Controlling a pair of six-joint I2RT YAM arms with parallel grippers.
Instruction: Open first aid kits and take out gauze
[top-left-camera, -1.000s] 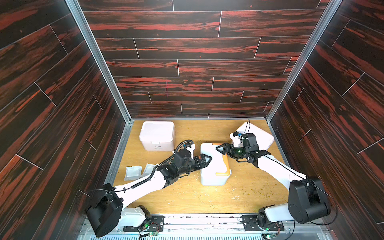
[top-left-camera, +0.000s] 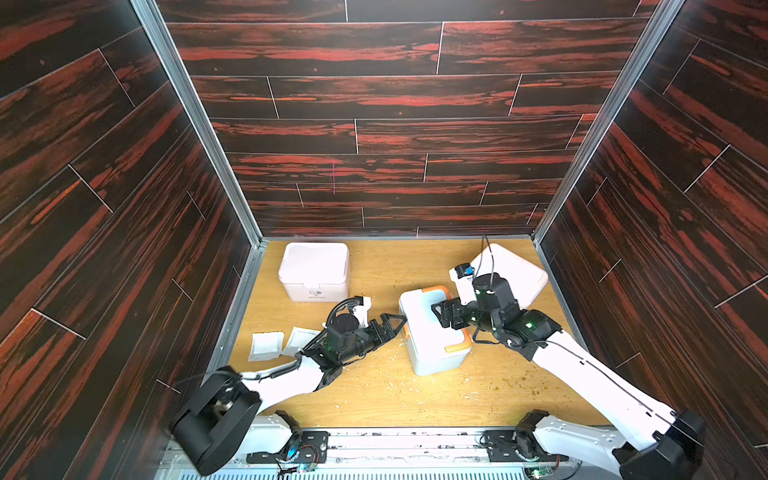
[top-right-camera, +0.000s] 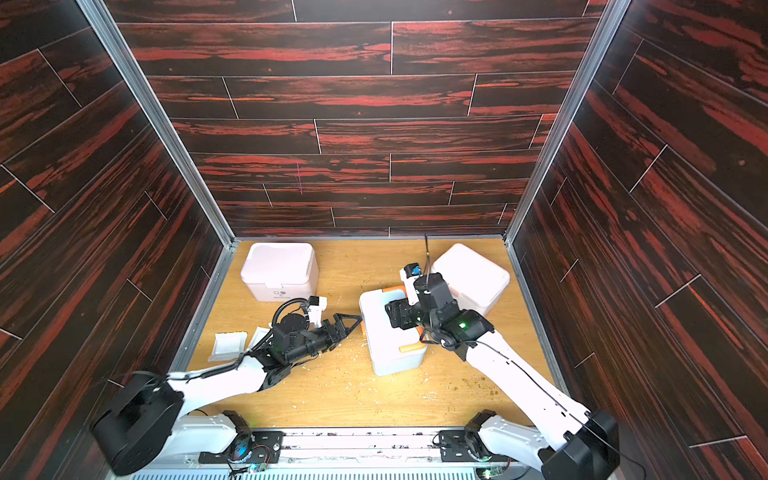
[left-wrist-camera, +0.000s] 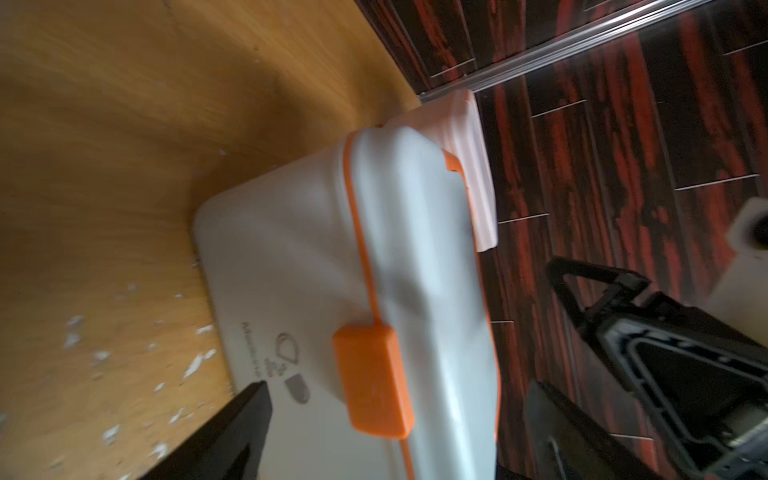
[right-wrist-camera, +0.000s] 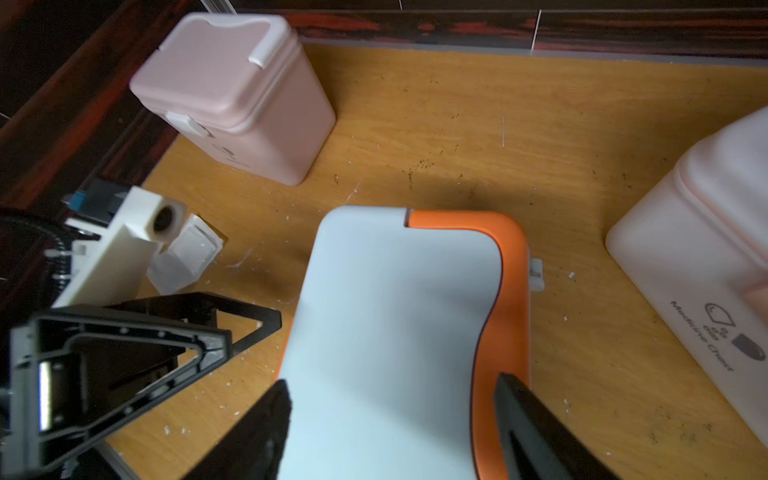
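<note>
A white first aid kit (top-left-camera: 425, 336) with orange trim and latch (left-wrist-camera: 369, 376) stands mid-table, lid shut and turned at an angle. My left gripper (top-left-camera: 392, 326) is open beside its left side; the latch faces it in the left wrist view. My right gripper (top-left-camera: 446, 313) hangs over the kit's lid from the right, fingers apart, nothing visible between them. In the right wrist view, its blurred fingertips flank the lid top (right-wrist-camera: 392, 336).
A pink kit (top-left-camera: 313, 272) stands back left, another pink kit (top-right-camera: 476, 272) back right. Two small white trays (top-left-camera: 266, 345) lie front left. Dark walls enclose three sides; the middle back and front of the table are clear.
The white kit has turned at an angle since a second ago. My left gripper has drawn back leftwards; my right gripper has moved forward and lower in the top left view, over the lid.
</note>
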